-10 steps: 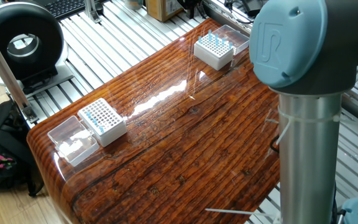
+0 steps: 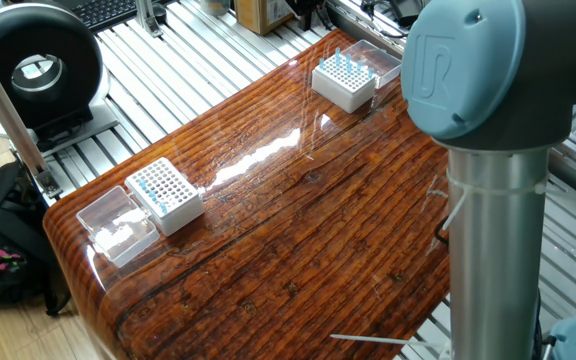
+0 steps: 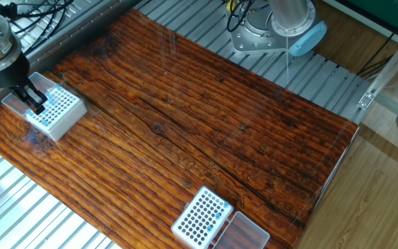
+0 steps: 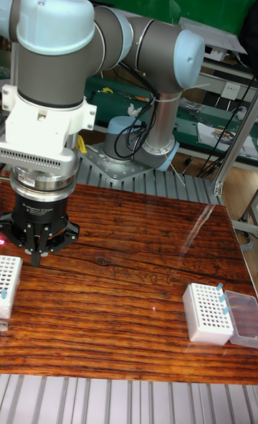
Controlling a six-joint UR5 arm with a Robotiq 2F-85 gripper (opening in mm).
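Observation:
My gripper (image 4: 36, 262) points downward at the left of the table, beside a white tip rack (image 4: 8, 283). In exterior view 2 its black fingers (image 3: 32, 101) overlap this rack (image 3: 63, 117) in the picture; their height above it is unclear. Whether the fingers are open or shut does not show, nor whether anything is between them. Several blue tips (image 2: 337, 56) stand up from the same rack (image 2: 344, 92) in exterior view 1, where my gripper is not seen. A second white rack (image 3: 197, 220) at the other end holds several blue pieces (image 4: 221, 297) along its lid side.
Clear lids lie open beside both racks, one lid (image 2: 118, 225) by the second rack and one lid (image 2: 376, 62) by the first. Between the racks the wooden table (image 3: 185, 117) is bare. My arm's base (image 4: 122, 165) stands behind the table.

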